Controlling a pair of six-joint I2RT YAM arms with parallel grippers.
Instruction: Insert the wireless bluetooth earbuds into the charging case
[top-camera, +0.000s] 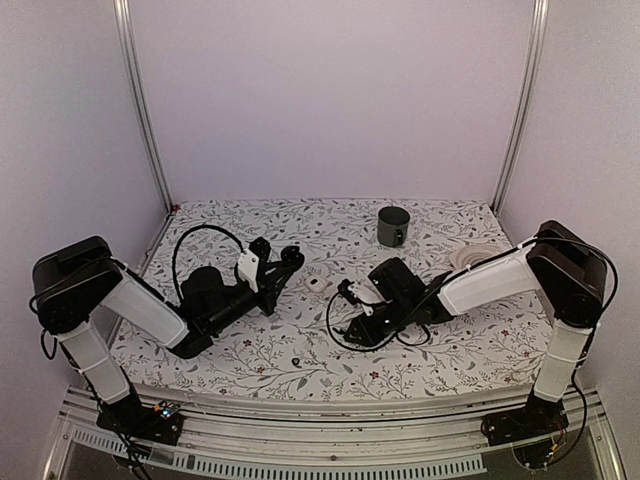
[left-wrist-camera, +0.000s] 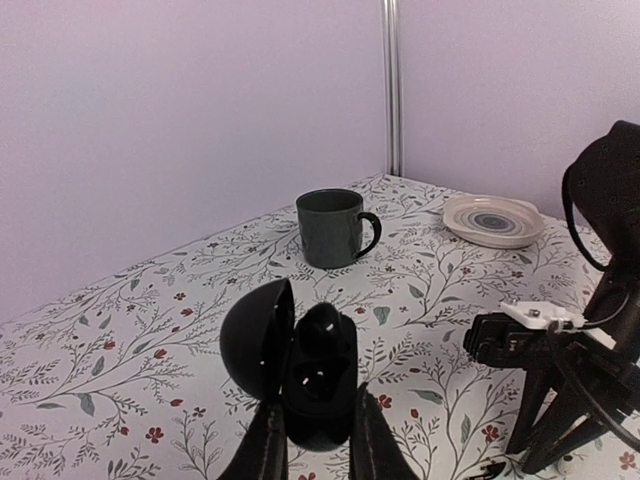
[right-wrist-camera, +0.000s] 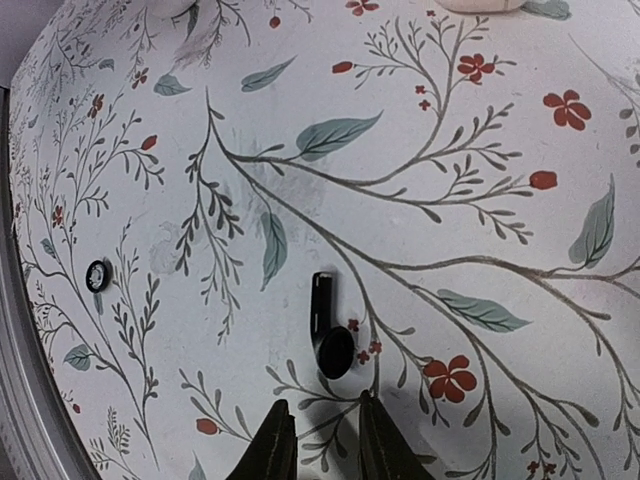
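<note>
My left gripper is shut on the black charging case (left-wrist-camera: 315, 380), held upright in the air with its lid open; in the top view it shows at centre left (top-camera: 290, 257). A black earbud (right-wrist-camera: 330, 335) lies on the floral table in the right wrist view, just ahead of my right gripper, whose fingertips are part open with nothing seen between them. In the left wrist view the right gripper reaches down to the table at the lower right.
A dark mug (top-camera: 393, 225) stands at the back right, with a pale plate (left-wrist-camera: 492, 220) to its right. A small dark round object (right-wrist-camera: 98, 273) lies on the table toward the front edge. The back left of the table is clear.
</note>
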